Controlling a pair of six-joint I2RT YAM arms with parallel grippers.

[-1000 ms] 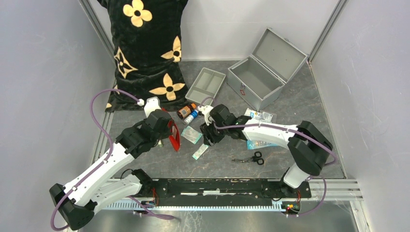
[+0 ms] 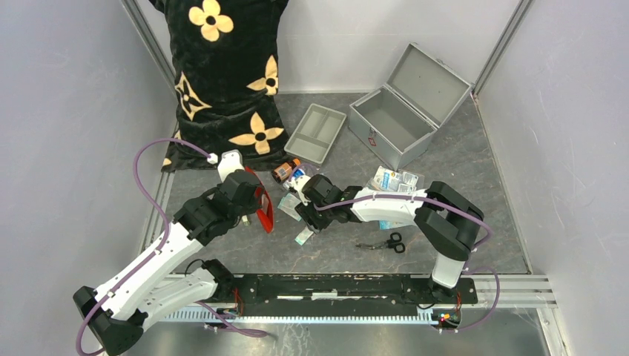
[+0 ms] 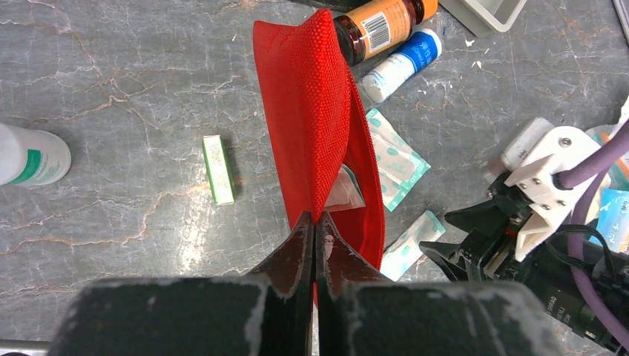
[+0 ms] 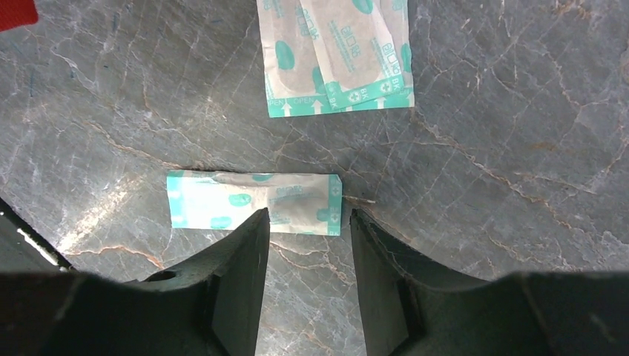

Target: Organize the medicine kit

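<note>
A red mesh pouch [image 3: 304, 111] hangs with its edge pinched by my left gripper, which is shut on it. The pouch gapes on one side, and a clear packet [image 3: 344, 194] shows inside. My right gripper stands open above a narrow bandage packet [image 4: 215, 202], its fingertips near the packet's right end, nothing held. Farther up in the right wrist view lie overlapping wider bandage packets [image 4: 348, 55]. The grey medicine case [image 2: 393, 122] is open and looks empty. Beside it lies a grey divided tray [image 2: 315, 133], also empty.
A brown bottle [image 3: 382, 28] and a blue-white bottle [image 3: 403, 65] lie by the tray. A small green-white box [image 3: 218, 169] and a white bottle [image 3: 33, 156] are left of the pouch. Scissors [image 2: 386, 243] lie at front right; more packets [image 2: 393, 180] are partly under the right arm.
The right gripper has moved left, coming over the narrow bandage packet. My left arm and the pouch have shifted only slightly.
</note>
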